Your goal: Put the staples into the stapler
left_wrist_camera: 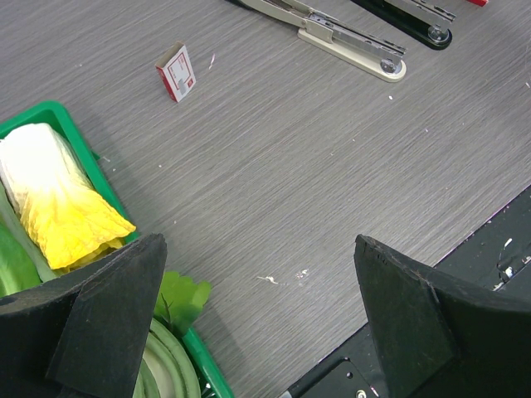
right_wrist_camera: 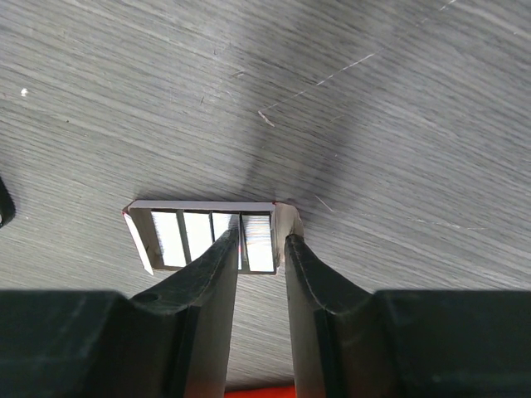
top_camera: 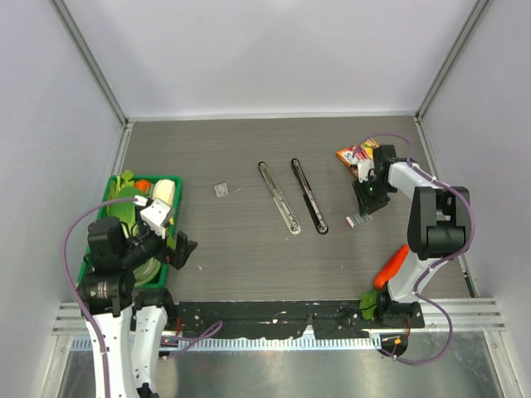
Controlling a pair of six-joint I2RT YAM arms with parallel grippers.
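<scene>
An opened staple box (right_wrist_camera: 199, 206) lies on the table at the right, several white rows of staples (right_wrist_camera: 258, 242) showing inside. My right gripper is over the box's end, its fingertips slightly apart around the last staple row and the end flap; whether they touch it I cannot tell. Two opened-out staplers lie mid-table in the top view: a white one (top_camera: 279, 198) and a black one (top_camera: 309, 196). My left gripper stands open at the left with nothing between its fingers. A second small staple box (left_wrist_camera: 177, 72) sits upright, away from both grippers.
A green basket (top_camera: 178, 192) of vegetables stands beneath the left arm. A chip bag (top_camera: 357, 155) lies behind the right gripper, and a carrot with a green top lies near the front right. Bare table separates the left gripper from the staplers.
</scene>
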